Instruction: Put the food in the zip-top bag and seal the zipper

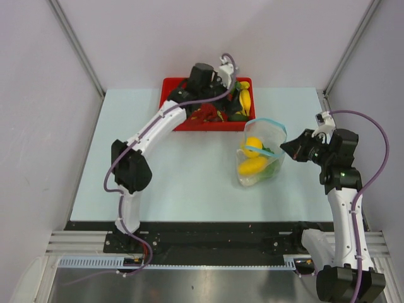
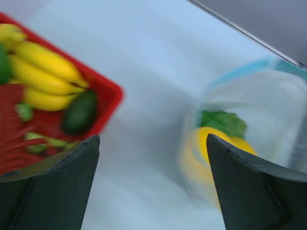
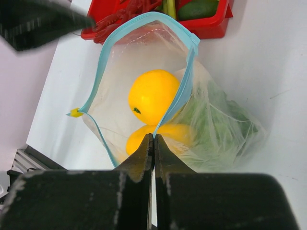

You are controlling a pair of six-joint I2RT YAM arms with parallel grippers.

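The zip top bag point(image 1: 262, 170) stands with its blue-rimmed mouth open, holding a yellow round fruit point(image 3: 151, 96), a longer yellow food point(image 1: 252, 165) and leafy green food point(image 2: 223, 122). My right gripper is shut on the rim at the bag's right side. My left gripper point(image 1: 230, 95) is above the red bin's front right, open and empty, its two fingers wide apart in the blurred left wrist view.
The red bin point(image 1: 208, 126) behind the bag holds bananas point(image 2: 48, 76), a dark green vegetable point(image 2: 79, 112) and red items. The table is clear left and front of the bag.
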